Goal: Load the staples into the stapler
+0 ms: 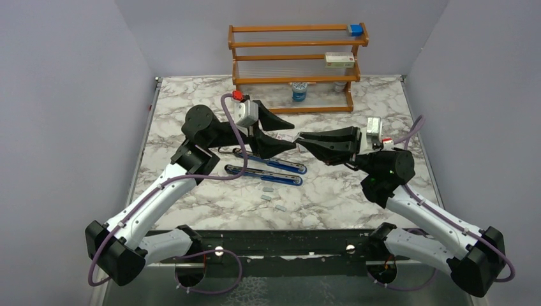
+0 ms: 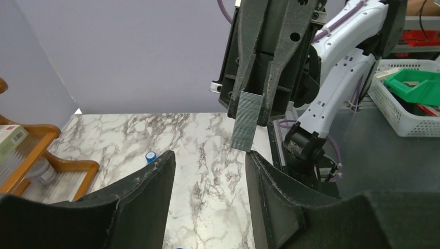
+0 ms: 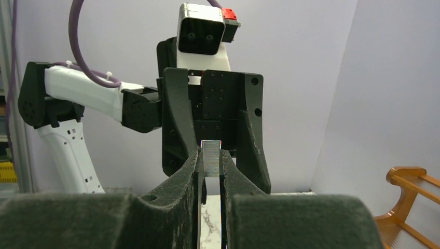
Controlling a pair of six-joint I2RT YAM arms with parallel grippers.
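A grey ribbed staple strip (image 2: 246, 120) sticks out from my right gripper (image 1: 301, 136), which is shut on it. In the right wrist view the strip (image 3: 211, 158) shows upright between the fingertips. My left gripper (image 1: 294, 136) faces it, part open with nothing gripped. Its two fingers (image 2: 163, 174) stand apart, with the strip's low end close to the right one; whether they touch I cannot tell. Below the grippers on the table lie two blue staplers (image 1: 271, 178), opened out long, one (image 1: 287, 165) partly behind the left gripper.
Several small grey staple pieces (image 1: 265, 197) lie in front of the staplers. A wooden rack (image 1: 293, 80) stands at the back with a box (image 1: 339, 60) and a blue-white cup (image 1: 299, 92). The marble table is clear at both sides.
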